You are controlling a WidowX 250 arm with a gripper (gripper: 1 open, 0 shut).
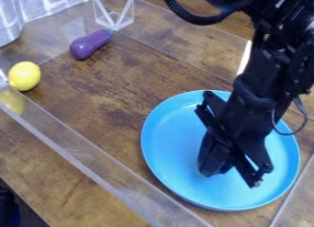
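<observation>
My black gripper (227, 153) is low over a blue plate (178, 162) on the right side of the wooden table, its fingertips at or near the plate's middle. The gripper looks shut, and I see nothing held; the space between its fingertips is mostly hidden by the gripper itself.
A purple eggplant (90, 45) lies at the back left, with a yellow lemon (24, 76) at the left edge. A clear plastic object (113, 12) stands behind the eggplant. Transparent barriers border the table. Bare wood (98, 102) fills the middle left.
</observation>
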